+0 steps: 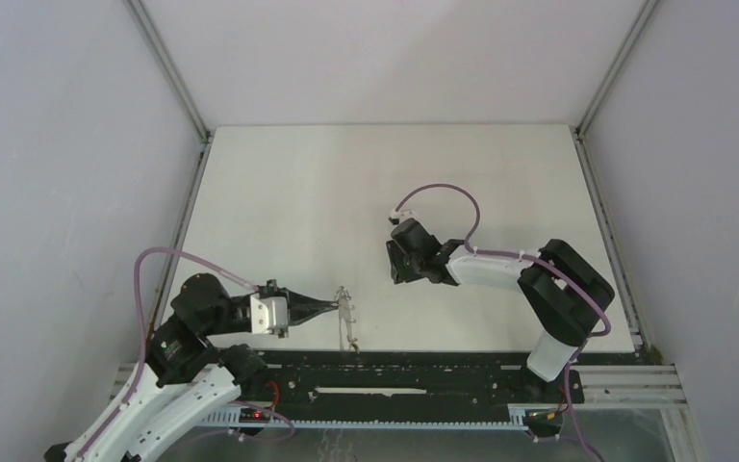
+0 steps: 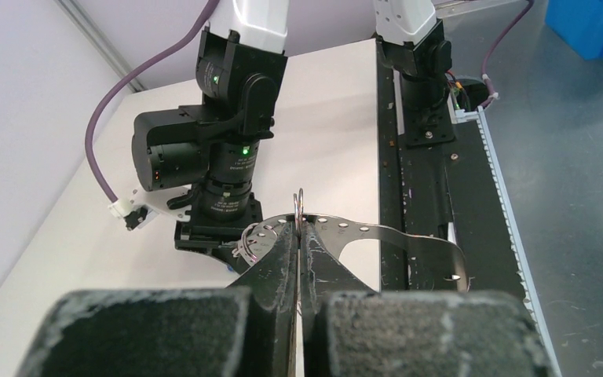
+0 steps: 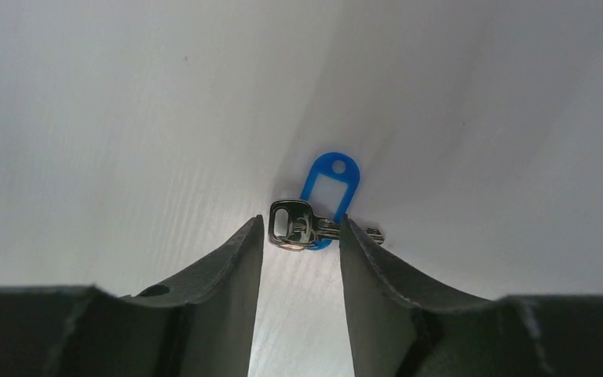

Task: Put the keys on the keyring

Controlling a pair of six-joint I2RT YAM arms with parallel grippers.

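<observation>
My left gripper is shut on the keyring, whose thin wire loop (image 2: pixel 298 203) pokes up between the fingertips. A curved metal strip with holes (image 2: pixel 392 234) spreads out around those tips; the top view has this bright metal (image 1: pixel 346 318) hanging at the tip. On the white table lie a blue tag (image 3: pixel 348 174) and a metal key (image 3: pixel 292 225) across its lower end. My right gripper points down over them with its fingers partly apart. The key's head shows between the fingers, and the right finger (image 3: pixel 352 251) covers part of its shaft.
Most of the white table (image 1: pixel 298 192) is bare, with pale walls on three sides. A black rail (image 1: pixel 375 385) runs along the front edge. The right arm's purple cable (image 1: pixel 457 188) loops over the table.
</observation>
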